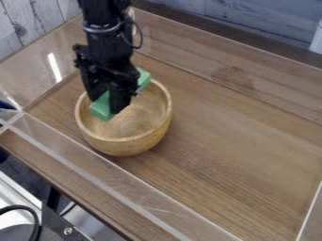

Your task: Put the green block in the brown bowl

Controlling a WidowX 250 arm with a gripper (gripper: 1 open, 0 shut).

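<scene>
The brown bowl (131, 139) sits on the left part of the wooden table, its inside partly visible. My gripper (109, 95), dark and reaching down from the top, is over the bowl's far left part. It is shut on the green block (101, 107), which shows below and beside the dark fingers. More green shows to the right of the fingers, near the far rim. The gripper covers part of the block and part of the rim. Whether the block touches the bowl's inside, I cannot tell.
Bare wooden table (239, 141) stretches to the right of the bowl. A clear ledge (88, 171) runs along the table's near left edge, with dark cables (25, 212) beyond it at the lower left.
</scene>
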